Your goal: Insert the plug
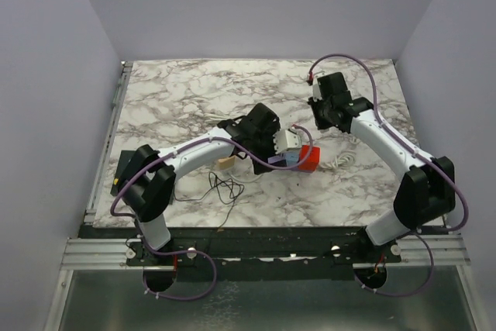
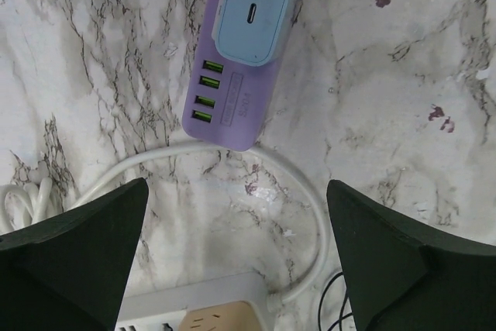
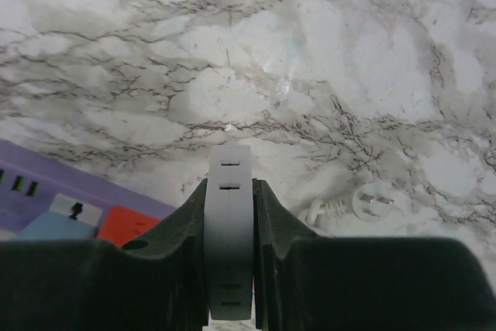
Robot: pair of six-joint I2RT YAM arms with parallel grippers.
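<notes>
My right gripper (image 1: pixel 318 114) is shut on a small white piece with slots in it, raised above the table at the back right. My left gripper stands open over the table, nothing between its fingers. Beneath it lie a purple USB hub (image 2: pixel 229 106) with a light blue charger (image 2: pixel 254 9) on it and a red block (image 3: pixel 124 222) at one end. A white power strip body with a beige plug (image 2: pixel 221 317) lies at the bottom of the left wrist view, with a white cable running round from it. A white two-pin plug (image 3: pixel 372 201) lies on the right side.
A black flat object lies at the table's left side, partly hidden by my left arm. Thin black wires (image 1: pixel 221 187) lie front left of the middle. The back and front of the marble table (image 1: pixel 186 83) are mostly clear.
</notes>
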